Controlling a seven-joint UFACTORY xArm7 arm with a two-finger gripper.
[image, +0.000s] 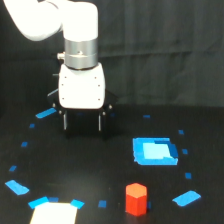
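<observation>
My gripper (83, 120) hangs from the white arm at the upper left, above the dark table. Its dark fingers (65, 119) are spread wide, and nothing shows between them. A red block (136, 199) rests near the front edge, well away from the gripper. To the right of the middle lies a blue square (140, 144) with a pale centre; whether it is a shallow tray or a flat marking I cannot tell.
A pale cream object (53, 213) is cut off by the bottom edge at the left. Blue tape pieces (186, 198) are scattered over the table. Its middle, between gripper and red block, is clear.
</observation>
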